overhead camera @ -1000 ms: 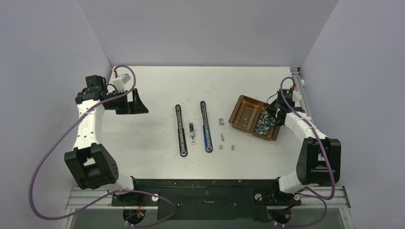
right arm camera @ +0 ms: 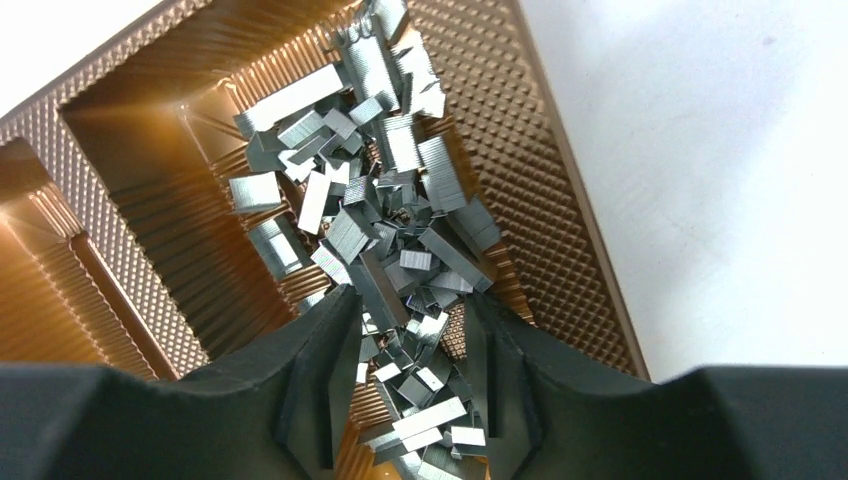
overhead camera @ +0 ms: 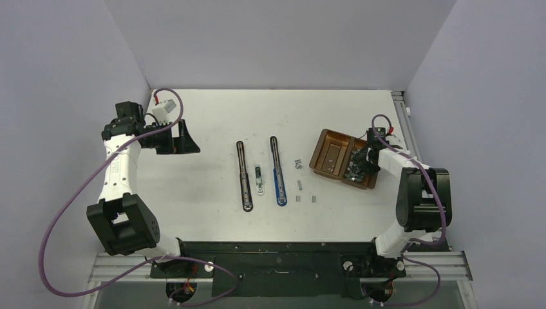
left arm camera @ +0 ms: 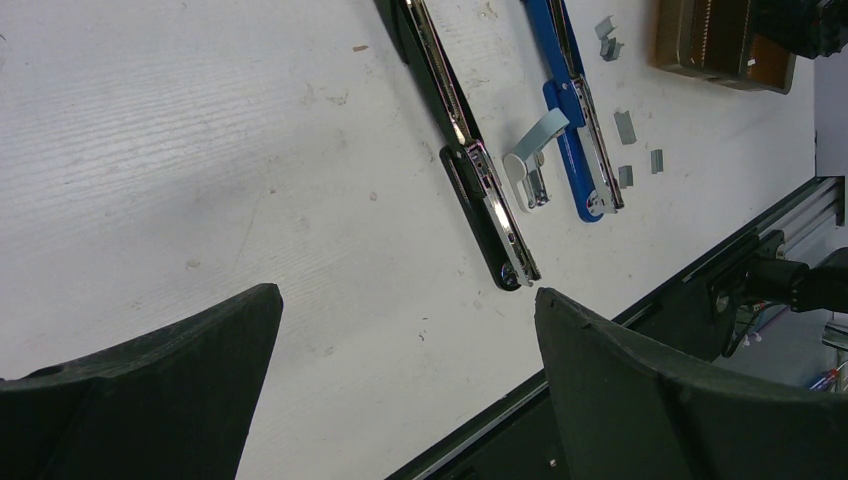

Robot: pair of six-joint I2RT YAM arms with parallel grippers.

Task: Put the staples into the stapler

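Three staplers lie opened out on the table: a black long one (overhead camera: 244,177), a small light one (overhead camera: 259,179) and a blue one (overhead camera: 279,177). On the right, a brown divided box (overhead camera: 325,149) holds a heap of staple strips (right arm camera: 398,225) in one compartment. My right gripper is down over that heap, fingertips apart at the strips; whether anything is between them is not clear. My left gripper hangs open over the empty left side of the table.
Several loose staple pieces (overhead camera: 299,185) lie between the blue stapler and the box. The table's left and back areas are clear. The front rail (overhead camera: 277,248) runs along the near edge.
My right arm has come forward and down into the box's staple compartment over the last second. The left arm and the staplers have not moved.
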